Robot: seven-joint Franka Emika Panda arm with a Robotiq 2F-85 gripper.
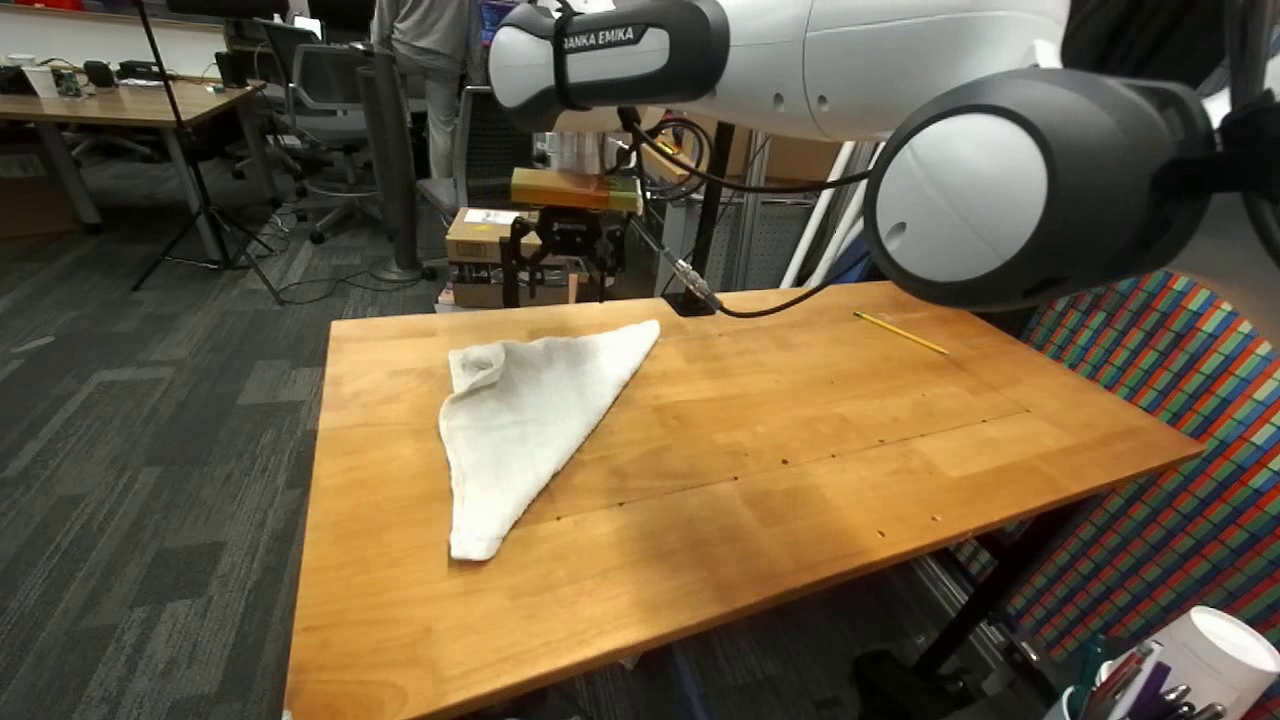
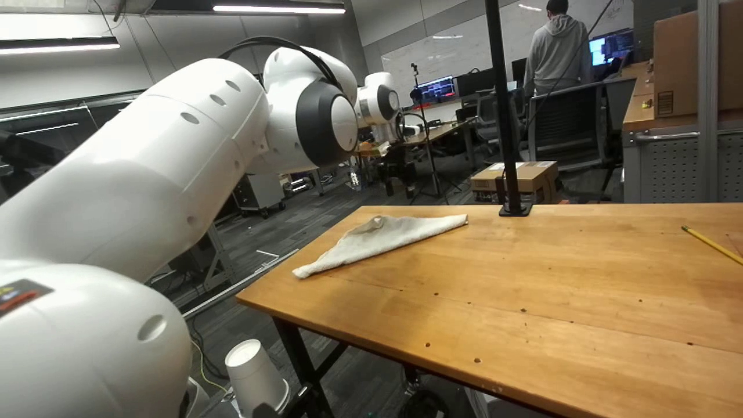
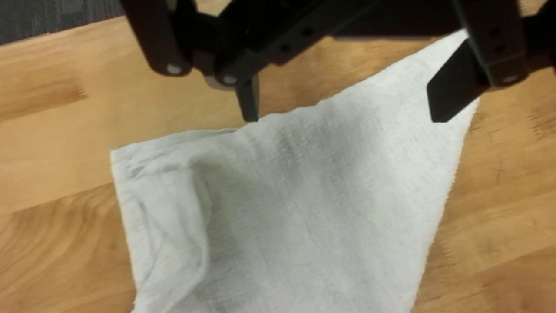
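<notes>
A white cloth (image 1: 534, 414) lies on the wooden table, roughly a triangle, with one corner folded over on itself. In the wrist view the cloth (image 3: 323, 208) fills the middle, its folded corner at the left and a narrow tip reaching up to the right. My gripper is open above it, fingers wide apart and nothing between them. Exterior view 1 shows the gripper (image 1: 555, 300) raised over the table's far edge, clear of the cloth. From exterior view 2 the cloth (image 2: 383, 240) looks flat apart from a small raised fold; the gripper's fingers are hard to make out there.
A yellow pencil (image 1: 900, 332) lies at the table's far right. A black post (image 2: 512, 139) stands on the back edge beyond the cloth. Most of the table (image 1: 768, 444) to the right of the cloth is bare.
</notes>
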